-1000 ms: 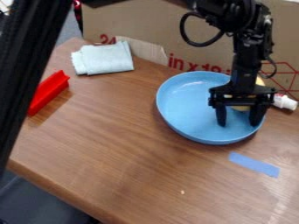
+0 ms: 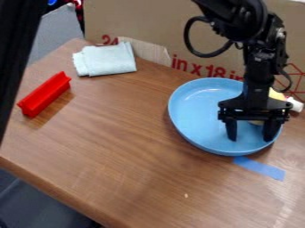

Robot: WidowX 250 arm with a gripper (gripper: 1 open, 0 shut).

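Note:
My black gripper (image 2: 251, 129) is low over the right half of a blue plate (image 2: 197, 116), its fingers open and reaching down onto the plate. A yellow item behind the gripper is mostly hidden, and a small white object (image 2: 294, 105) lies just right of the plate. Whether anything sits between the fingers is hard to make out.
A red bar-like object (image 2: 45, 93) lies at the left edge of the wooden table (image 2: 107, 151). A folded white cloth (image 2: 105, 60) is at the back left, before a cardboard box (image 2: 137, 22). Blue tape (image 2: 259, 167) marks the table. The middle-left is clear.
Since a second ago the plate and gripper have shifted slightly right and toward the front, the plate now nearer the blue tape. Little differs from a second ago.

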